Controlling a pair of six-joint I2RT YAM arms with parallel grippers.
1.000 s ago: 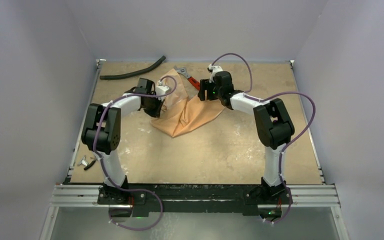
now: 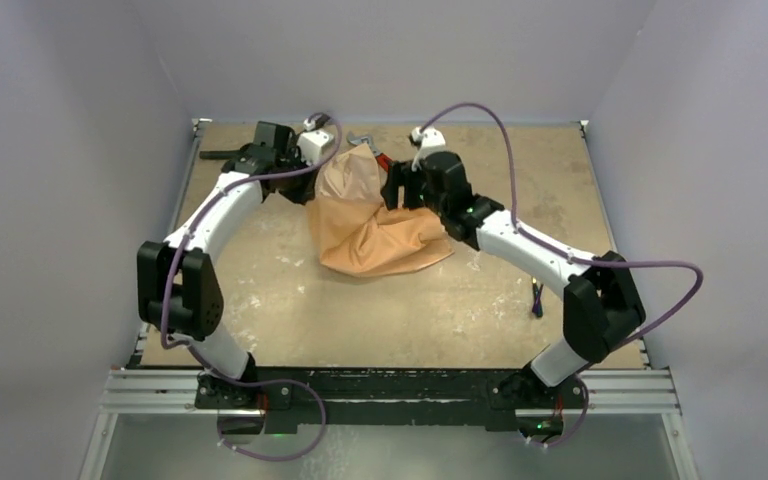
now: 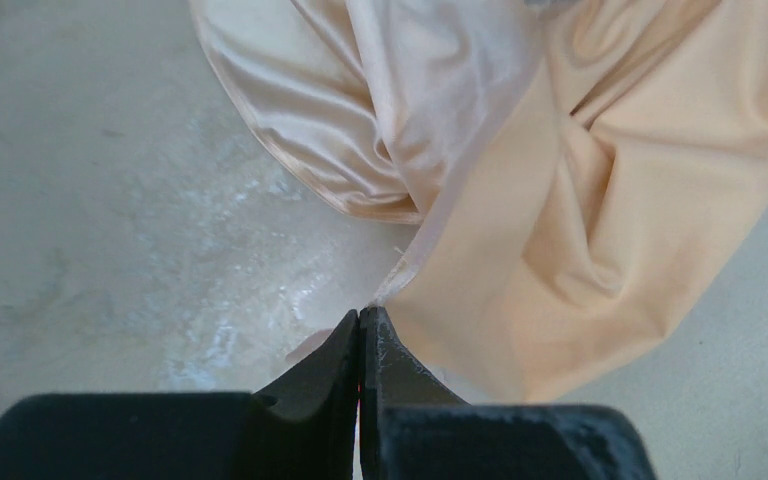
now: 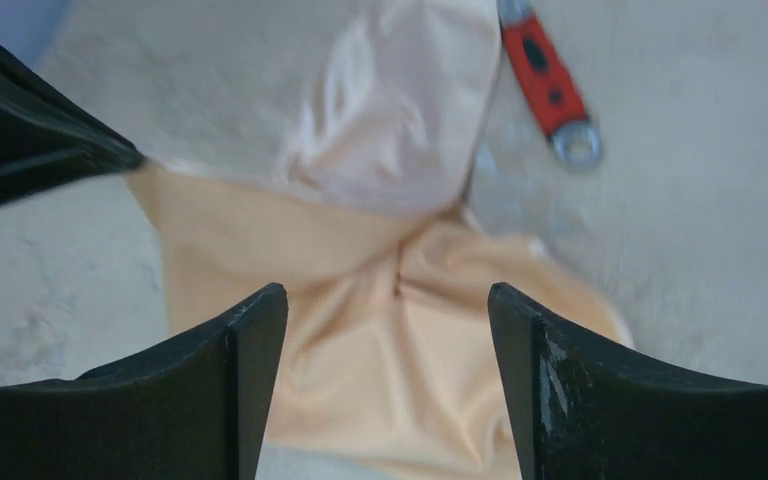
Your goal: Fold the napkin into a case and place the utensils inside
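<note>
The peach napkin (image 2: 375, 240) lies rumpled in the middle of the table, a paler part spread toward the back. My left gripper is shut at the napkin's left edge, the cloth's corner at its tips and lifted slightly. My right gripper is open above the napkin, nothing between its fingers; its view is blurred. A red-handled wrench (image 4: 540, 75) lies behind the napkin, partly hidden by my right arm in the top view.
A dark curved tube (image 2: 218, 154) lies at the back left, mostly hidden by the left arm. A small dark tool (image 2: 537, 300) lies at the right. The front middle of the table (image 2: 400, 325) is clear.
My left gripper has moved back with the napkin's edge. My right gripper went down to the napkin's right part and now stands open higher and further left.
</note>
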